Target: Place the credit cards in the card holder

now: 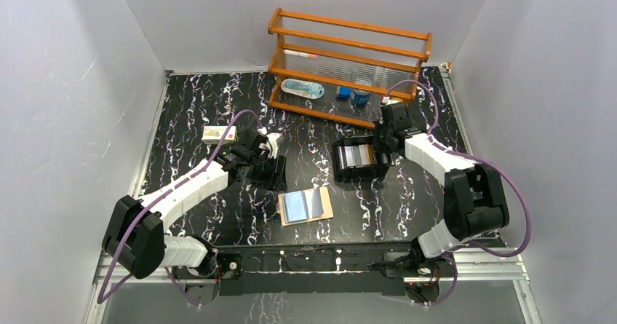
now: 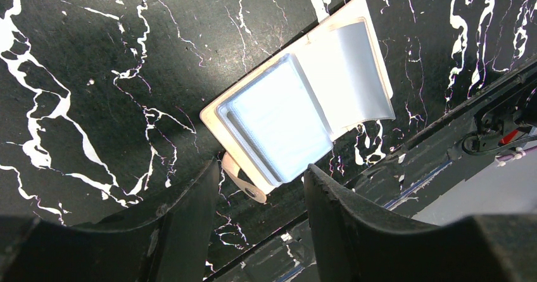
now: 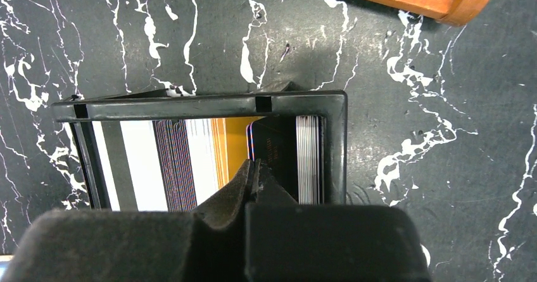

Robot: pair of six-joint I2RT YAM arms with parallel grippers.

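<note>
The card holder point(image 1: 305, 206) lies unfolded on the table, tan with clear bluish sleeves; its strap point(image 2: 244, 182) sticks out at one side. My left gripper is open above it, nothing between the fingers. A black box point(image 1: 359, 172) to the right holds a row of cards standing on edge, white, grey, striped, orange and black. My right gripper is shut, its tips down in this box at the edge of a black card point(image 3: 278, 146) that leans. Whether a thin card edge is pinched there cannot be told.
Behind the box stands a wooden rack point(image 1: 349, 69) with a blue-white bottle point(image 1: 303, 89) and a blue tin point(image 1: 359, 97); its corner is close to my right gripper. A small cream box point(image 1: 218, 135) sits beyond my left arm. Between holder and black box the table is bare.
</note>
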